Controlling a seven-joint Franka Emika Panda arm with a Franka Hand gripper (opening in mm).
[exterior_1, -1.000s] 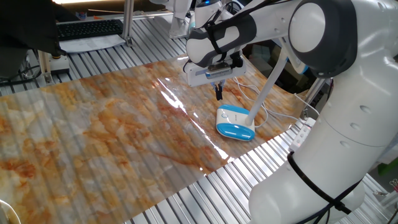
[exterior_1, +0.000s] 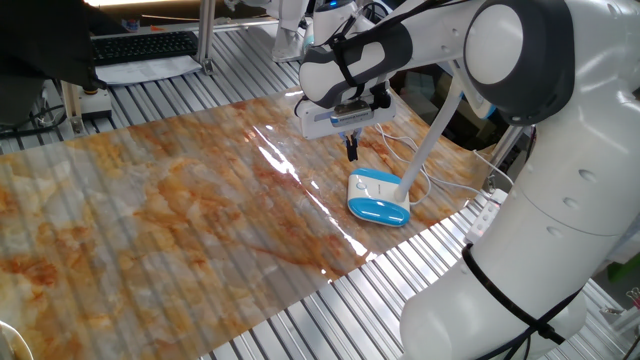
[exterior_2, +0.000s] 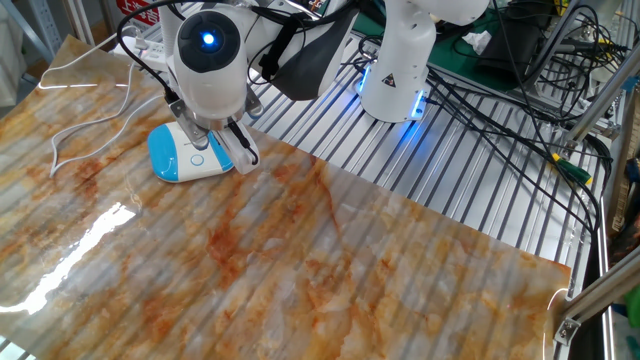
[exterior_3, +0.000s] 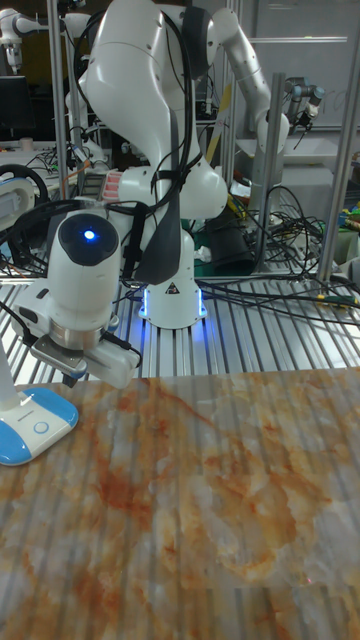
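A desk lamp with a white and blue base (exterior_1: 378, 209) stands on the marbled sheet, its white stem (exterior_1: 432, 138) slanting up to the right in the first exterior view. A round button (exterior_3: 42, 428) shows on top of the base. My gripper (exterior_1: 352, 157) hangs just beyond the base, pointing down, with its dark fingertips close together and nothing visible between them. From the second exterior view, the hand partly covers the lamp base (exterior_2: 172, 156). Whether the fingertips touch anything is hard to judge.
Most of the marbled sheet (exterior_1: 150, 220) is bare. White cables (exterior_2: 75, 132) lie on it behind the lamp. A keyboard (exterior_1: 145, 47) sits at the far left, off the sheet. Slatted metal table (exterior_3: 256, 347) surrounds the arm's base, with tangled black cables beside it.
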